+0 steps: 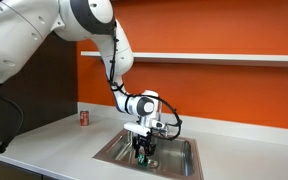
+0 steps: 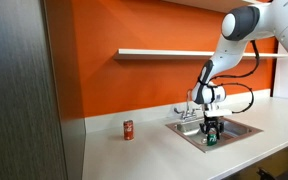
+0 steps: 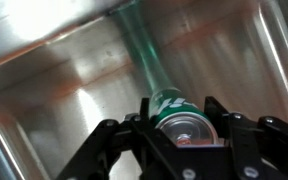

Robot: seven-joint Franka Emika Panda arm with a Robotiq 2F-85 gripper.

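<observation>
A green can (image 3: 169,103), seen end-on with its silver top toward the camera, is between the black fingers of my gripper in the wrist view. The gripper is shut on it. In the second exterior view the same green can (image 2: 213,138) shows below the gripper, inside the steel sink (image 2: 246,130). From the first exterior view, the can (image 1: 142,158) is a small green patch under the wrist at the left part of the sink. Whether its base touches the sink floor, I cannot tell.
A red can (image 2: 128,130) stands upright on the white counter, away from the sink. A faucet (image 2: 183,113) rises behind the basin. The sink's steel walls surround the gripper with open room around it. A white shelf (image 1: 214,59) runs along the orange wall. Much of the counter is bare.
</observation>
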